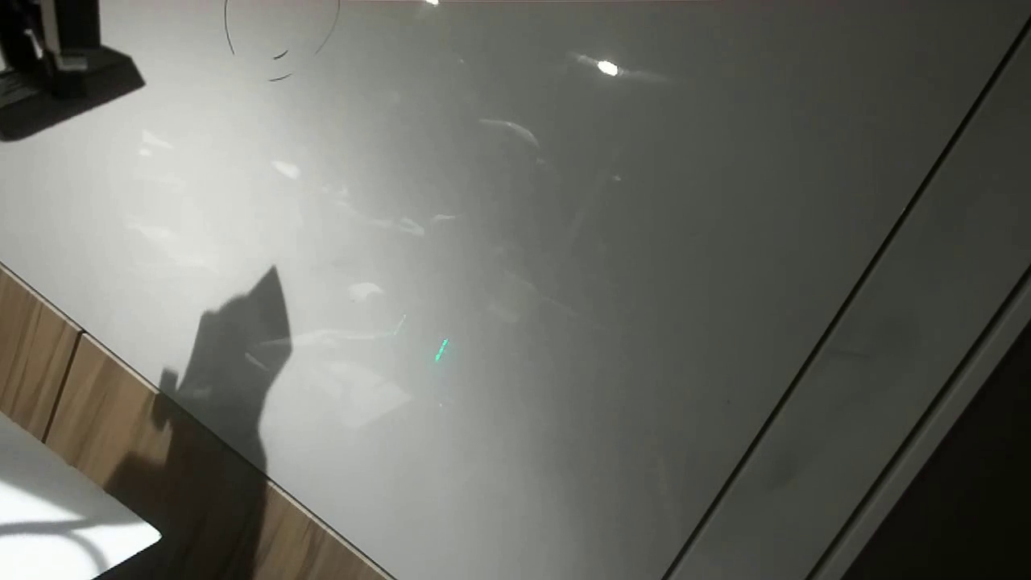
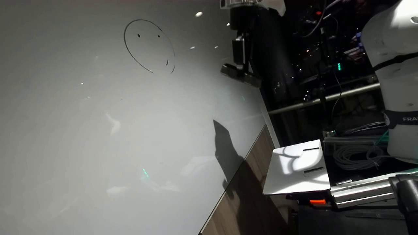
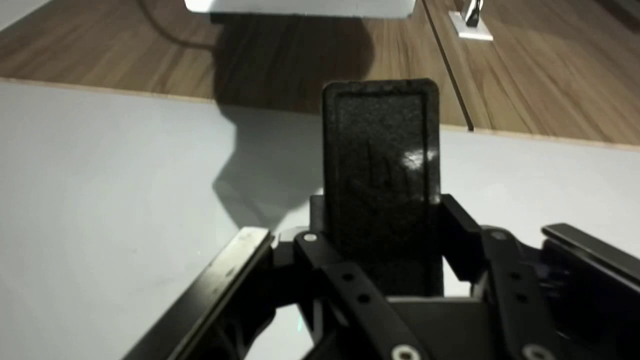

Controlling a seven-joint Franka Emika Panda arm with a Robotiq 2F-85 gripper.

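A dark rectangular block, resembling a board eraser, stands between the fingers of my gripper, which is shut on it. Exterior view 2 shows the gripper near the board's right side, the block at its lower end; a gap from the surface cannot be judged exactly. On the white board is a drawn face: a thin round outline, broken at lower right, two dots and a short stroke. Exterior view 1 catches only the lower part of these lines, with the block at the upper left.
Wood-grain panels border the board. Beyond them juts a white plate, beside a metal rail and coiled cables. A small metal fitting sits on the wood. Much of the board is bare.
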